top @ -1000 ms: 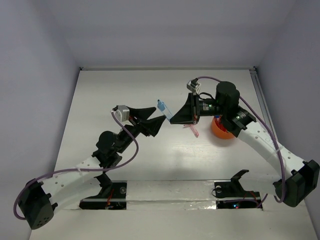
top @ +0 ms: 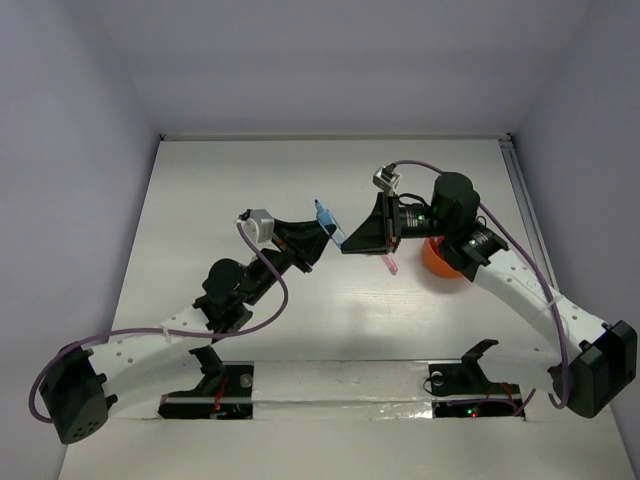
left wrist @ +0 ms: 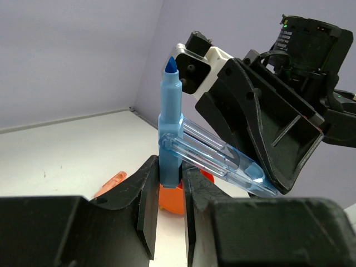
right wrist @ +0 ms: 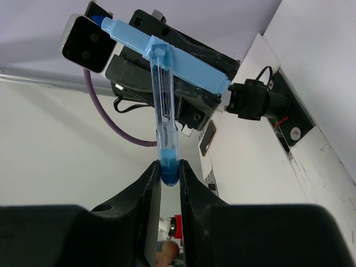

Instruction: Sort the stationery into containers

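A light-blue pen-like piece with a dark-blue tip joins a clear handle crosswise, making one T-shaped blue item (top: 329, 222) above the table's middle. In the left wrist view its blue bar (left wrist: 170, 100) stands upright, the lower end between the fingers of my left gripper, which is shut on it. My right gripper is shut on the blue end of the clear handle (right wrist: 164, 111). A pink item (top: 389, 264) lies on the table, partly hidden by the right gripper.
An orange container (top: 441, 264) with something red inside stands at the right, partly covered by the right arm. The left and back of the white table (top: 220, 185) are clear. Both grippers are very close together.
My left gripper has moved slightly right and up in the top view, and its open fingers have shut on the blue bar. The right gripper has barely moved.
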